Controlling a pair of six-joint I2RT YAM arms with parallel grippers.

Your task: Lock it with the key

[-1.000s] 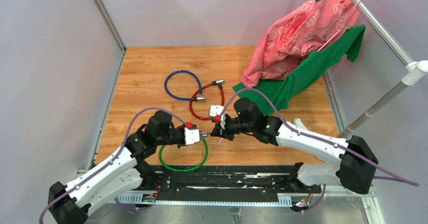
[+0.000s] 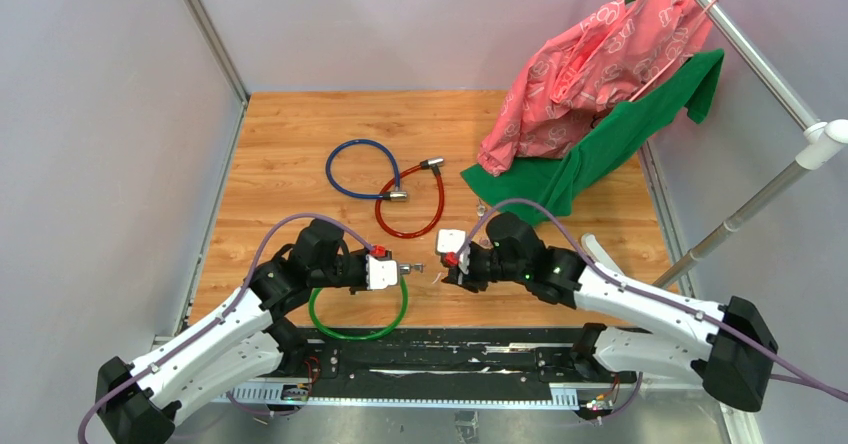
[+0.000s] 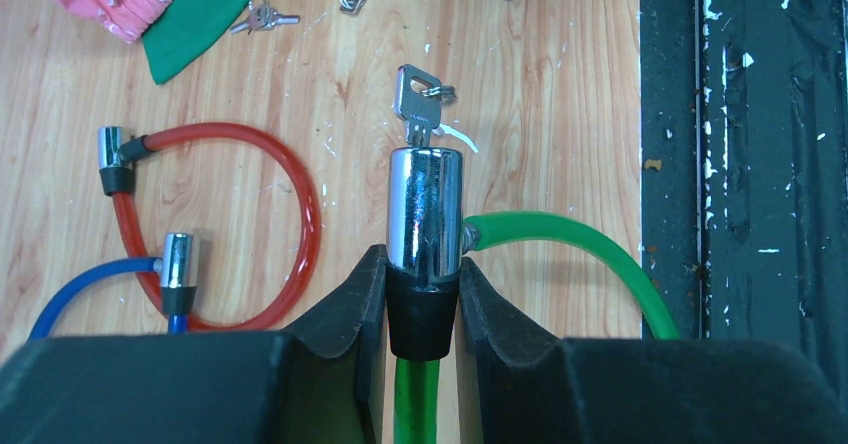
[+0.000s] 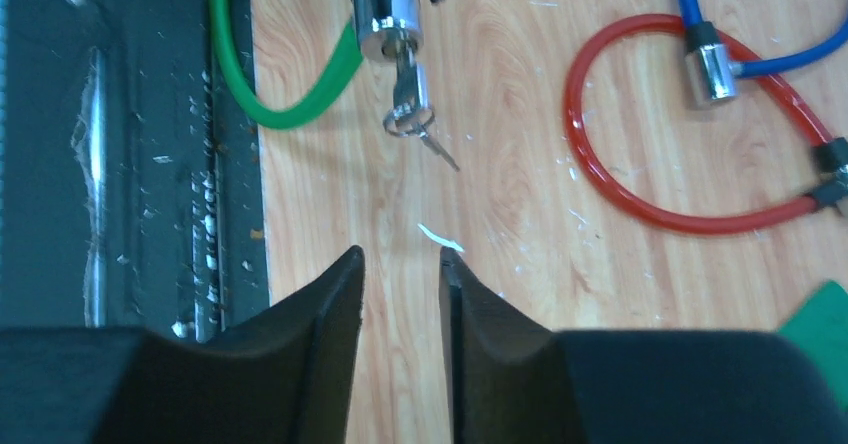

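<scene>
My left gripper is shut on the green lock's chrome-and-black barrel (image 3: 424,204), its green cable loop (image 2: 330,326) hanging below. A key with a small ring sticks out of the end of the barrel; in the right wrist view a second blade dangles from that ring. My right gripper stands a short way to the right, apart from the key, its fingers part open with nothing between them.
Red (image 2: 439,204) and blue (image 2: 330,174) cable locks lie behind. Loose keys (image 3: 262,21) lie on the table (image 2: 290,129). Green (image 2: 640,124) and pink (image 2: 590,64) cloths fill the back right. The left rear is clear.
My right gripper has drawn back to the right from the lock's end, leaving a gap to the key. The left gripper still holds the lock in about the same place.
</scene>
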